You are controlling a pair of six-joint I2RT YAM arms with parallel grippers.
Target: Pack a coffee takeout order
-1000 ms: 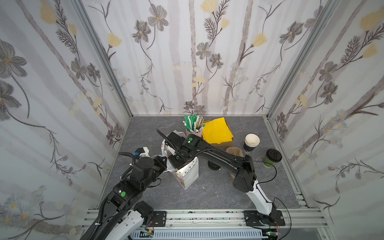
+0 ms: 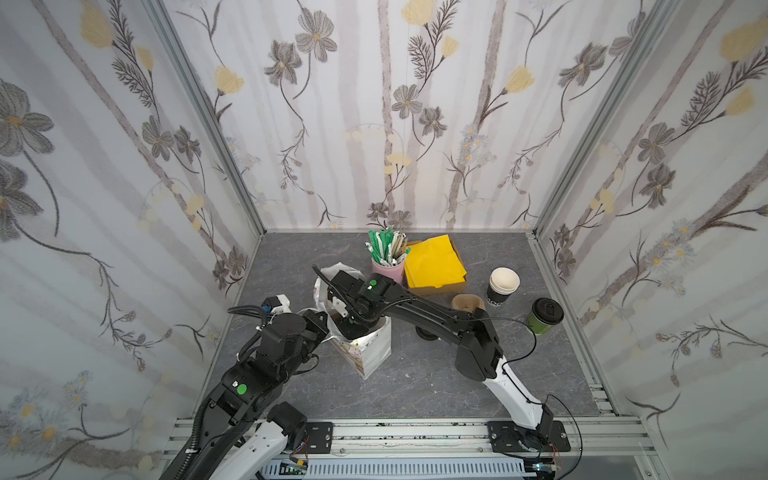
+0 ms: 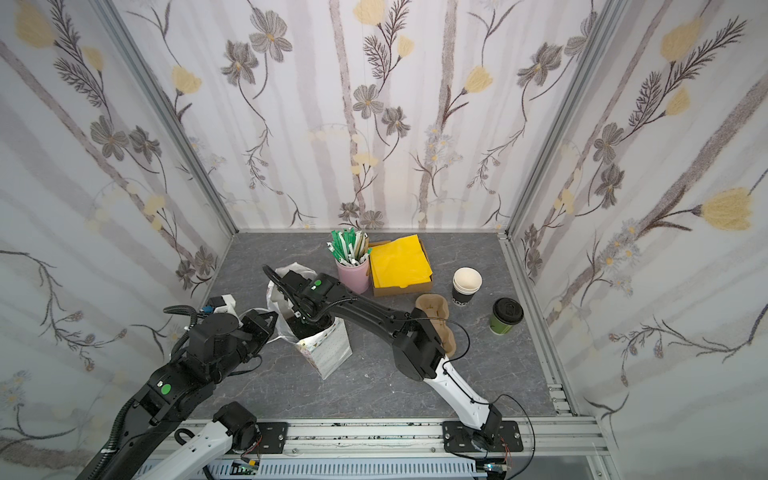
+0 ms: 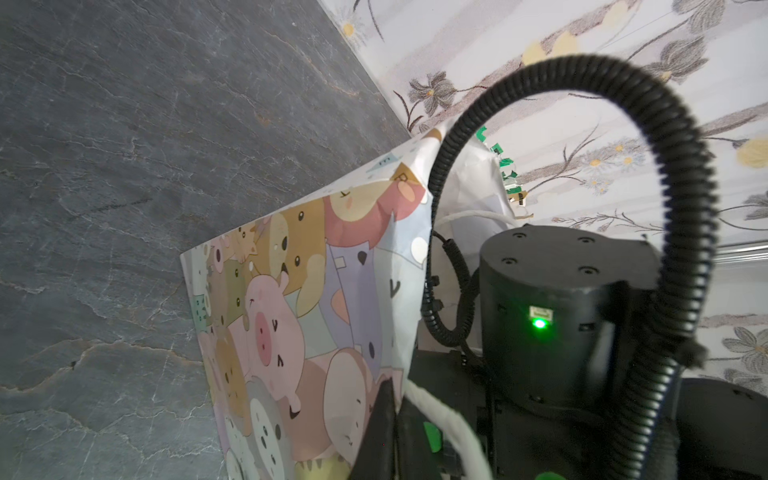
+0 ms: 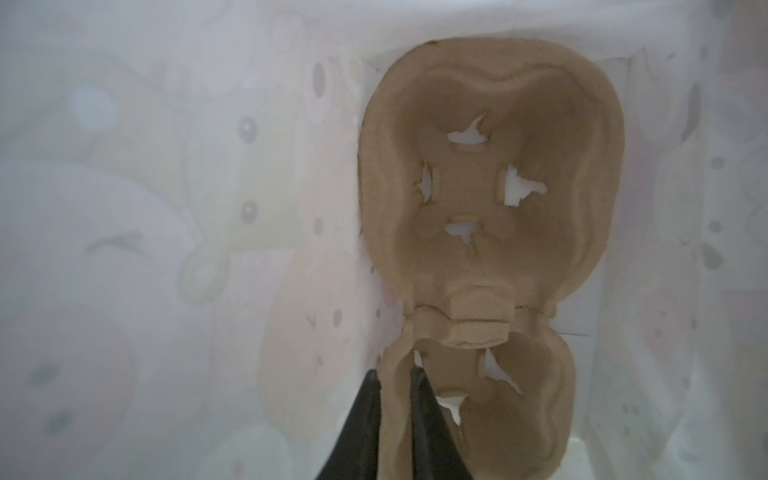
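The animal-print paper bag (image 4: 272, 336) stands left of the table's centre. My left gripper is shut at its side, where a white handle cord (image 4: 444, 424) runs from the fingertips, apparently held. My right gripper is down inside the bag, shut on the rim of a brown pulp cup carrier (image 5: 488, 248), which lies lengthwise within it. The top views hide the right fingertips inside the bag.
A pink straw holder (image 3: 353, 276) and yellow napkins (image 3: 400, 260) stand behind the bag. A second carrier (image 3: 440, 312), stacked white cups (image 3: 466, 284) and a lidded green cup (image 3: 505, 316) stand to the right.
The bag and left gripper have shifted slightly left. The right arm has moved a little left with them, its gripper going down deeper into the bag.
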